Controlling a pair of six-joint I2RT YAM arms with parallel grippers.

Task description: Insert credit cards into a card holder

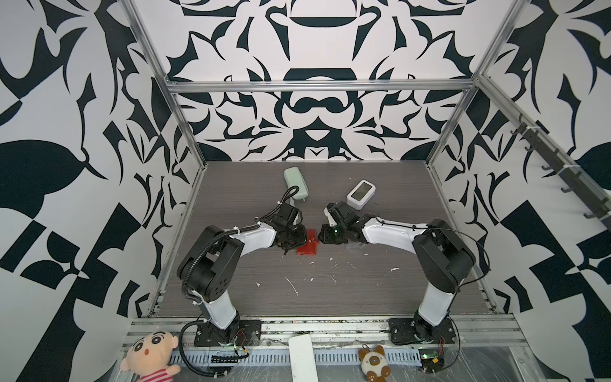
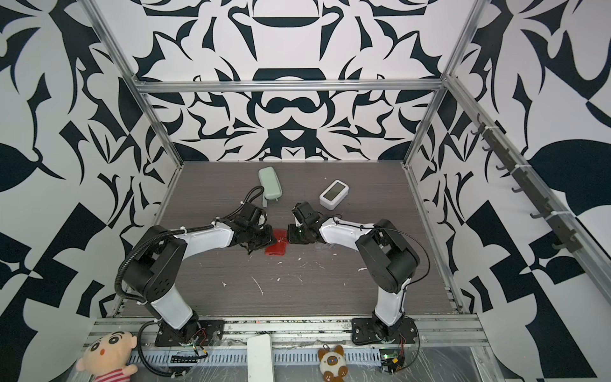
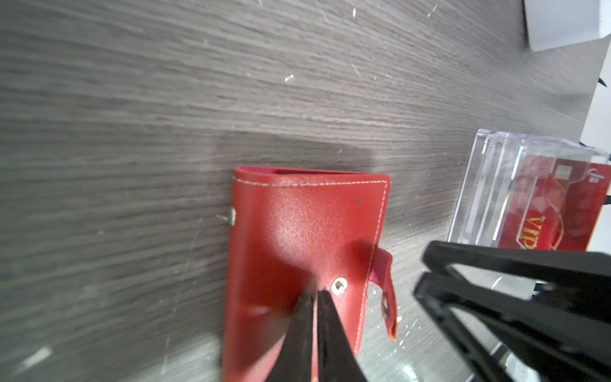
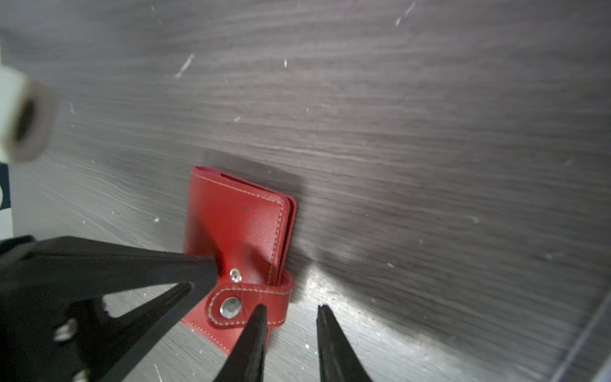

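A red leather card holder (image 1: 306, 248) lies on the table between my grippers, its snap strap (image 4: 254, 304) sticking out at the right side. My left gripper (image 1: 298, 240) is low over the holder's left part; its dark fingertips reach onto the red face in the left wrist view, their gap hard to judge. My right gripper is just right of the holder by the strap, its narrow fingertips apart with nothing clearly between them. A clear case (image 3: 483, 191) with red VIP cards (image 3: 550, 210) sits to the right, mostly hidden by the right arm in the top views.
A pale green pouch (image 1: 296, 182) and a white device with a screen (image 1: 361, 194) lie at the back. The table (image 1: 267, 286) is bare in front, apart from small white scraps and scratches.
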